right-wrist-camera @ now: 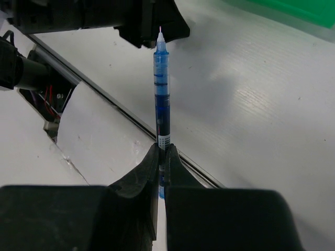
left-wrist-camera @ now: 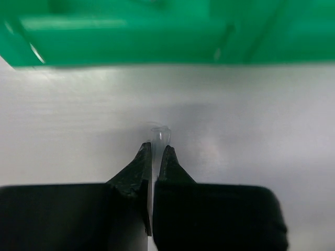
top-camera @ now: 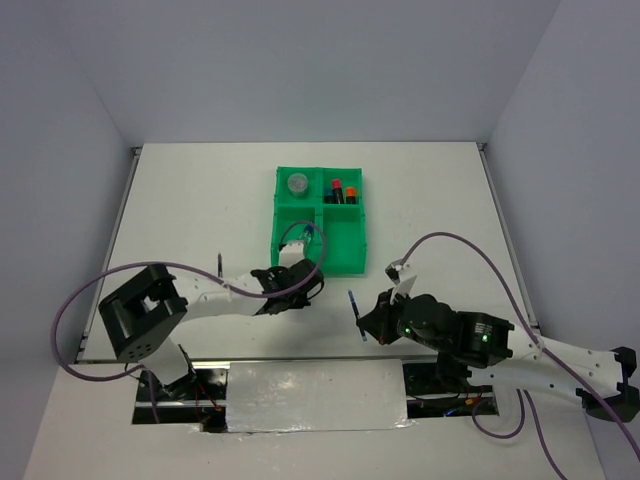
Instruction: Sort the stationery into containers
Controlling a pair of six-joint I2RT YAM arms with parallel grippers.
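In the left wrist view my left gripper is shut on a thin clear rod-like item (left-wrist-camera: pixel 161 136); only its end shows past the fingertips, above the white table. The green tray's wall (left-wrist-camera: pixel 125 47) lies just ahead of it. My right gripper is shut on a blue pen (right-wrist-camera: pixel 162 78) with a pale pointed tip, gripped on its lower half. From above, that pen (top-camera: pixel 357 315) is right of and nearer the front than the green tray (top-camera: pixel 344 272). The left gripper's fingertips are hard to make out from above, near the tray's front left.
In the tray's back left is a clear round item (top-camera: pixel 297 184); back right are small items, including a red-capped bottle (top-camera: pixel 337 190) and an orange-topped one (top-camera: pixel 351 194). A blue item (top-camera: pixel 308 232) is front left; front right is empty. A dark thin item (top-camera: pixel 220 265) is beside the left arm.
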